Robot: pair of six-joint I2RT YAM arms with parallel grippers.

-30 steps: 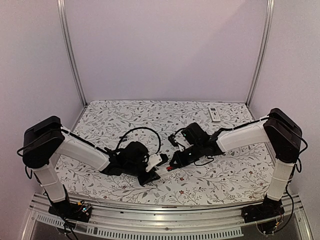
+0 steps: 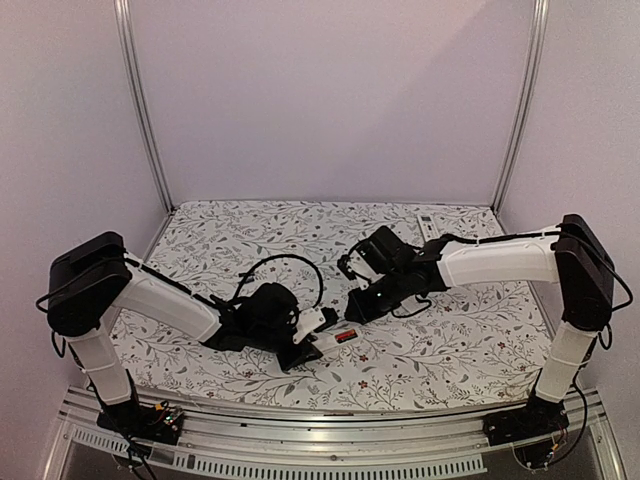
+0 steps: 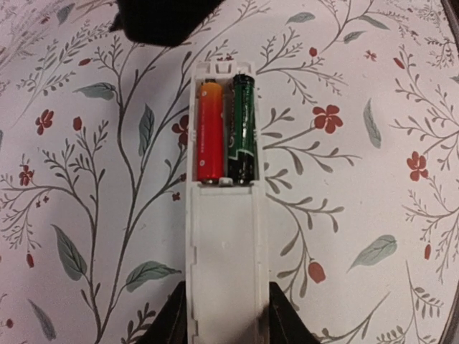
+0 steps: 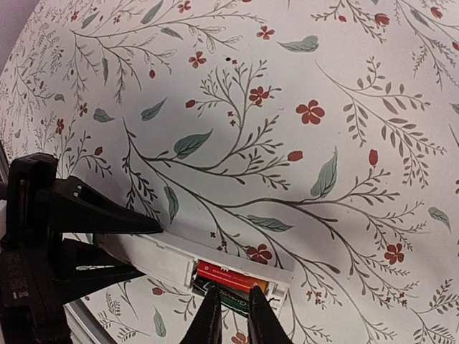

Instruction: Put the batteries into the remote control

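Note:
The white remote control [image 3: 224,251] lies on the flowered tabletop with its battery bay uncovered. A red-orange battery [image 3: 210,136] and a dark green one [image 3: 242,136] lie side by side in the bay, both down between its walls. My left gripper has one finger along each side of the remote's closed end; whether they still press on it is unclear. Over the bay's outer end in the right wrist view is my right gripper, shut with nothing between its fingers. From above, the red battery [image 2: 346,336] shows beside the right gripper's tips.
Another white, flat object [image 2: 428,227] lies at the back right, partly behind the right arm. Metal rail [image 2: 300,430] runs along the front edge. Most of the patterned surface around the remote is clear.
The right gripper has lifted and drawn back from the battery bay, uncovering more of the red battery. The left arm looks almost unmoved, and the remote stays about where it was.

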